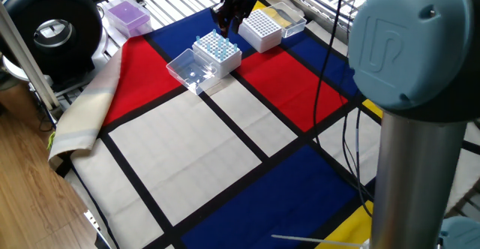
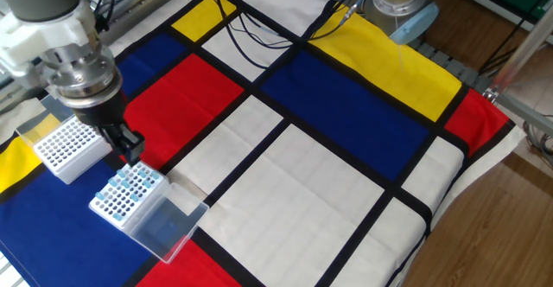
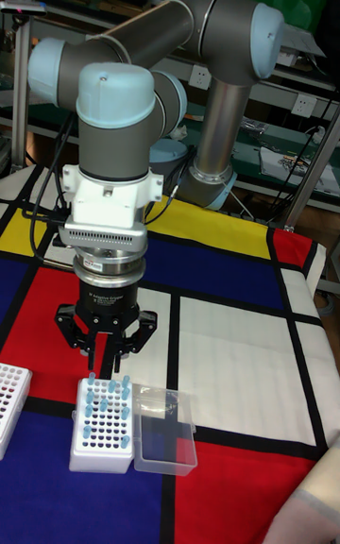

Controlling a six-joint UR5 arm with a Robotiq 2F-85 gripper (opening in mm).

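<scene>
Just above the back edge of a white tip rack [image 3: 102, 447], my black gripper [image 3: 104, 365] points straight down. Its two fingers stand apart, and no item shows between them in exterior view 3. Several pale blue tips [image 3: 125, 441] stand upright in the rack, mostly toward its back and sides; many holes are empty. One tip [image 3: 92, 379] lies right below the left finger, and whether they touch I cannot tell. The same rack [image 2: 126, 195] appears beneath the gripper [image 2: 131, 156] in exterior view 2. In exterior view 1 the fingers are dark and hard to separate.
The rack's clear lid [image 1: 193, 70] lies open beside it. A second white rack [image 1: 261, 30], without visible blue tips, stands close by with its own open lid [image 1: 287, 18]. A purple box [image 1: 128, 16] sits farther off. Most of the patterned cloth [image 1: 184, 151] is bare.
</scene>
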